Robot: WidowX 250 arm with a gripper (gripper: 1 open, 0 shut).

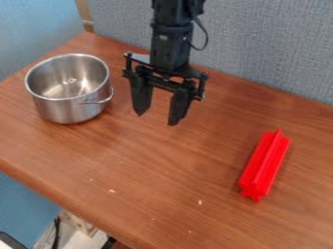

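My black gripper [160,100] hangs over the wooden table at the upper middle, open, with its two fingers apart and nothing visible between them. To its left stands a steel pot [65,89] with a wire handle at its side. At the right lies a long red object [266,163], set diagonally on the table.
The wooden table [156,185] is clear in the middle and front. A grey padded wall [274,49] runs along the back, and a light blue surface shows at the left edge.
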